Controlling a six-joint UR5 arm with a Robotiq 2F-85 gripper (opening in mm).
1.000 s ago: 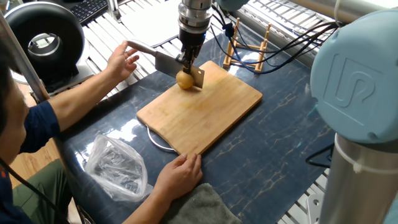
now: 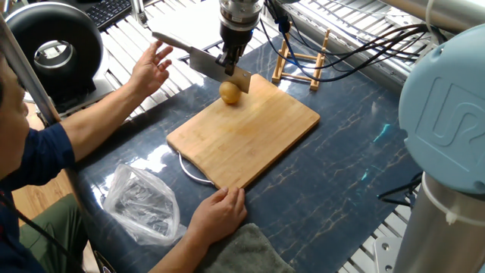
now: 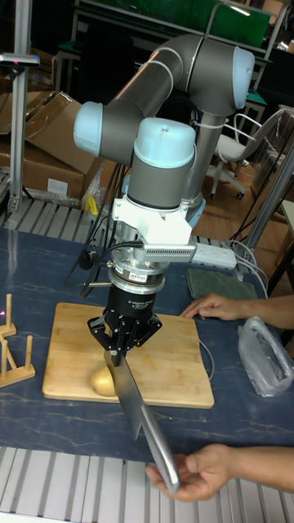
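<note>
My gripper is shut on the upper edge of a broad-bladed knife, beside the far edge of the cutting board. In the other exterior view the knife's handle points toward the near side, away from my gripper. A round yellow-brown potato rests on the wooden cutting board close to the blade. It appears whole from the outside; whether the blade touches it, I cannot tell.
A person's hand is open close to the knife handle, and the other hand touches the board's corner. A clear plastic bag, a grey cloth and a wooden rack surround the board.
The knife and my gripper have risen a little from the board. The potato has shifted slightly toward the right in exterior view 1. The arm's blue-capped joint has moved right.
</note>
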